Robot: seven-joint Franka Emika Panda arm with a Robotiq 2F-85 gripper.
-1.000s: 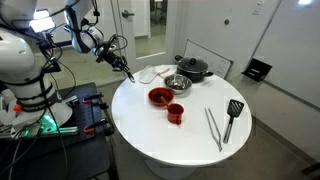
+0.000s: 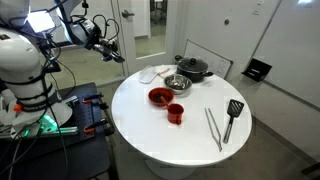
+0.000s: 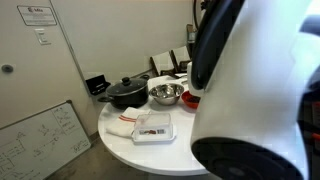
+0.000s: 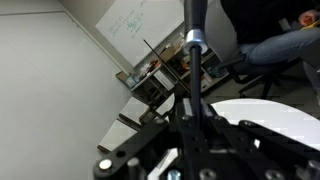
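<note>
In the wrist view my gripper is shut on a slim dark rod with a silver band [image 4: 197,42], which stretches up past the top edge. What the rod's far end looks like is hidden. In the first exterior view my gripper [image 2: 118,58] hangs in the air beyond the table's far left side; the rod is too small to make out there. On the white table [image 2: 150,135] are a red bowl [image 2: 160,97] with something red in it, a red mug [image 2: 175,114] and a steel bowl [image 2: 191,66].
A black lidded pot [image 2: 199,71] stands at the back. A clear container [image 3: 153,129] and a cloth [image 3: 122,122] lie nearby. Tongs [image 2: 213,128] and a black spatula [image 2: 234,116] rest at the right. The table's front left is clear. A seated person [image 4: 270,45] shows in the wrist view.
My gripper has risen and drawn back to the left, away from the table's edge. Everything on the table looks the same.
</note>
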